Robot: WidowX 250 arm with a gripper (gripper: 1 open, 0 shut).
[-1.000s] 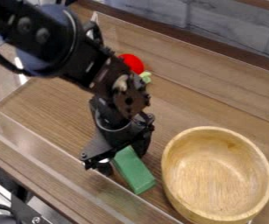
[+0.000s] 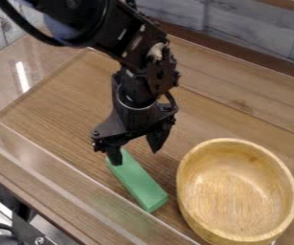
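Note:
My black gripper (image 2: 131,145) hangs over the wooden table, fingers spread open, just past the far end of a green rectangular block (image 2: 140,185) that lies on the table near the front. Nothing shows between the fingers. A round pale wooden bowl (image 2: 237,187) sits to the right of the block.
The table (image 2: 54,100) has bare room on the left and at the back right. A clear edge strip runs along the front left, and a grey tiled wall (image 2: 258,38) stands behind. The arm hides part of the back middle.
The arm has moved back and up, away from the green block, uncovering more of it and hiding the red object that showed behind it earlier.

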